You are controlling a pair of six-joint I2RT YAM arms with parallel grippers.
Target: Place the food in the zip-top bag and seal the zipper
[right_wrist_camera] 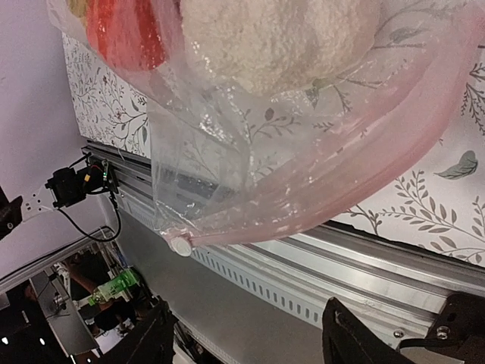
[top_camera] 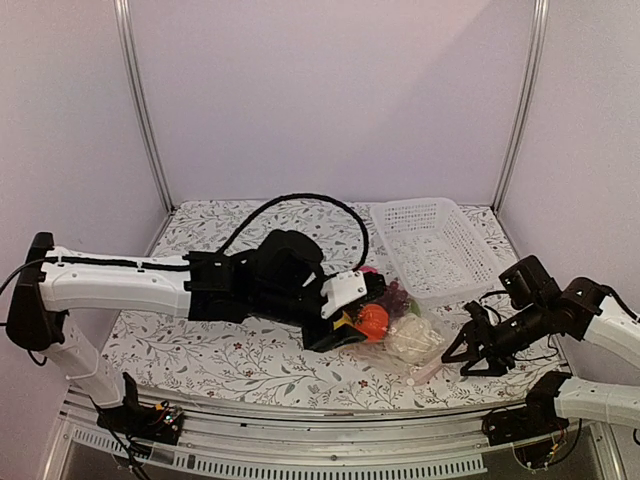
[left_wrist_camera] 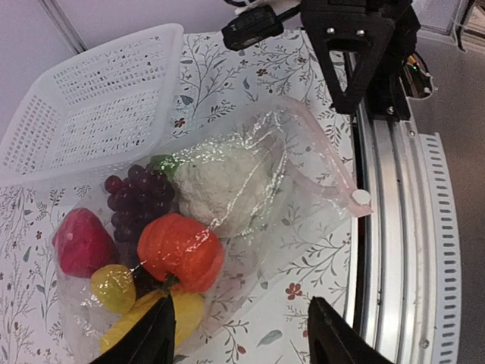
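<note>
The clear zip top bag [left_wrist_camera: 265, 258] lies on the table, full of food: a red tomato [left_wrist_camera: 182, 250], dark grapes [left_wrist_camera: 140, 201], a pink fruit [left_wrist_camera: 83, 243], yellow pieces [left_wrist_camera: 155, 315] and a whitish lump [left_wrist_camera: 223, 186]. Its pink zipper edge [right_wrist_camera: 333, 201], with a white slider [right_wrist_camera: 180, 246] at the front corner, faces right. Above the bag's left part hangs my left gripper, part open, nothing between its fingers. My right gripper [top_camera: 465, 365] stands open just right of the zipper edge; its fingers [right_wrist_camera: 345, 337] are empty and apart from the bag.
An empty white basket [top_camera: 440, 250] stands behind and to the right of the bag. The metal rail [top_camera: 300, 430] runs along the table's front edge, close to the slider. The table's left side is free.
</note>
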